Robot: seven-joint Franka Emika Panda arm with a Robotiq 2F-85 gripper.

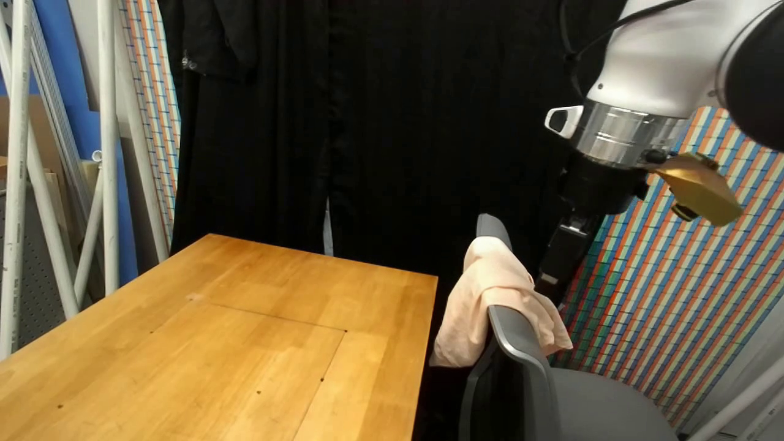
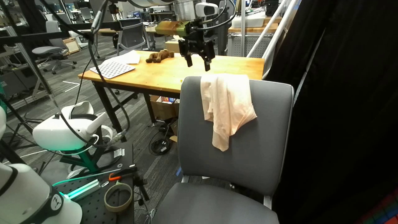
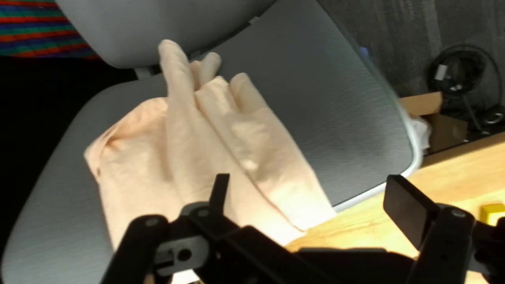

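Note:
A pale peach cloth (image 2: 226, 108) drapes over the top of a grey chair's backrest (image 2: 268, 123), hanging down the seat side and, in exterior view 1, down the table side too. Above the chair, my gripper (image 2: 198, 66) is open, its two black fingers pointing down and empty. From exterior view 1 the gripper (image 1: 552, 294) appears beside the cloth (image 1: 500, 290), on the seat side. Looking down in the wrist view, the folded cloth (image 3: 203, 137) lies below and left of the wide gap between the fingers. No contact with the cloth shows.
A wooden table (image 1: 294, 323) stands beside the chair, bare in exterior view 1. On its far end are a brown plush toy (image 2: 160, 56) and a white perforated sheet (image 2: 112, 69). A small yellow block (image 3: 492, 213) shows near the table edge. Black curtains hang behind.

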